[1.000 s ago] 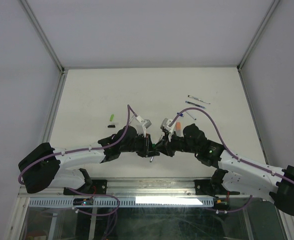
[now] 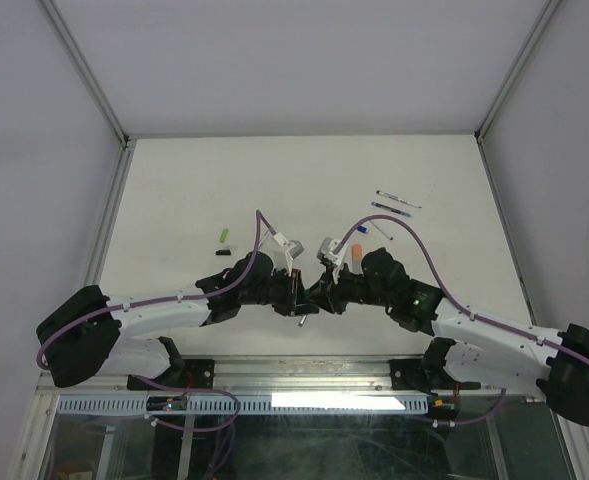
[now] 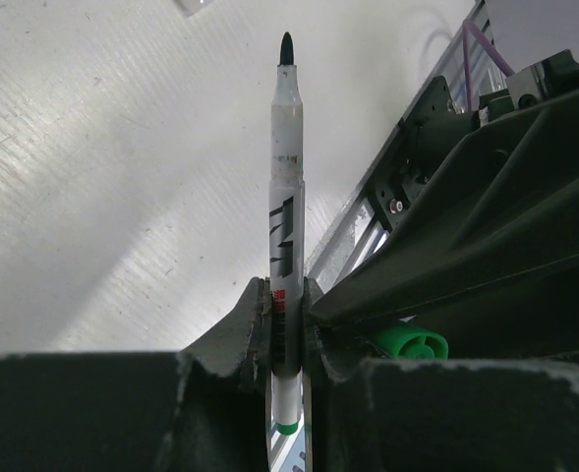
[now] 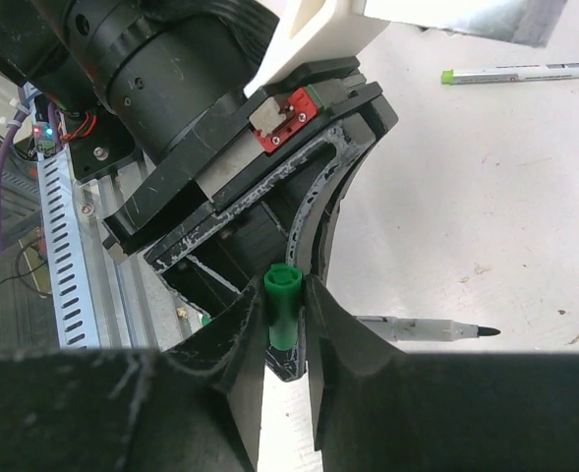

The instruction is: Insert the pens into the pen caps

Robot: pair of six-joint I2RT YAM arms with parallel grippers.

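My left gripper is shut on a white marker with a dark tip, standing lengthwise in its fingers; in the right wrist view its tip end (image 4: 436,329) sticks out to the right. My right gripper has a green cap (image 4: 283,295) between its fingertips, close against the left gripper; whether the fingers are closed on it I cannot tell for sure. Both grippers meet at the centre front of the table in the top view (image 2: 309,300), largely hiding each other's fingers.
Pens (image 2: 391,209) lie at the back right of the table (image 2: 294,170), and a green piece (image 2: 224,235) and a dark piece lie at the left. An orange item (image 2: 357,252) is behind the right arm. The back of the table is otherwise clear.
The right arm has shifted very slightly; the two grippers remain together at the centre front. Little else differs.
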